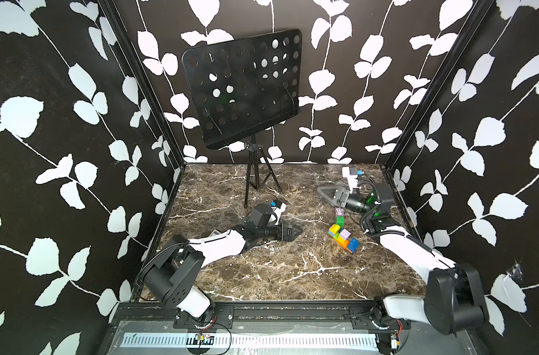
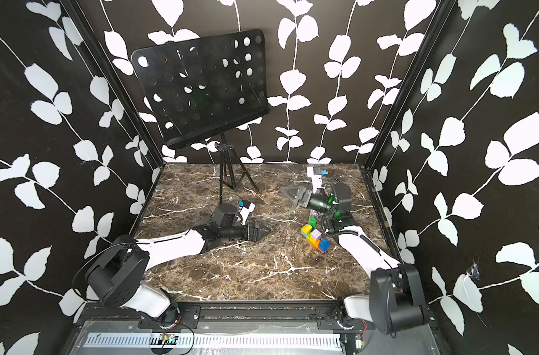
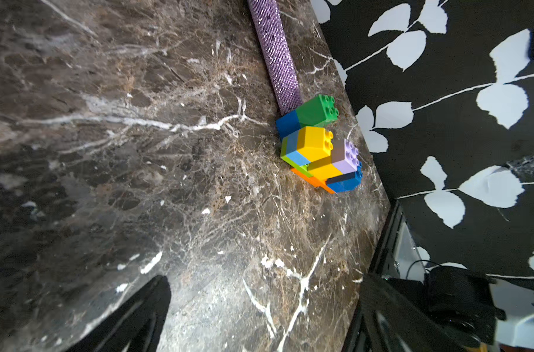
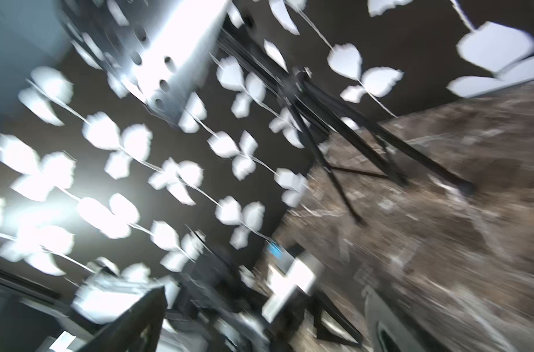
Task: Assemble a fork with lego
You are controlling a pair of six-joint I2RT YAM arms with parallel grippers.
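Observation:
Right of the table's middle lies a cluster of joined bricks (image 1: 344, 237) in yellow, orange, lilac and blue. A green brick (image 3: 318, 109) with a blue one beneath stands close behind it, at the end of a long purple glittery strip (image 3: 278, 61). In the left wrist view all of these lie beyond the fingers, well apart from them. My left gripper (image 1: 299, 231) hovers left of the bricks, open and empty. Behind the bricks, my right gripper (image 1: 321, 192) points left, open; the blurred right wrist view shows nothing between its fingers. The right arm partly hides the strip from above.
A black music stand (image 1: 242, 88) on a tripod stands at the back left of the table. Bare marble tabletop (image 1: 305, 278) lies in front of the bricks and at the back left.

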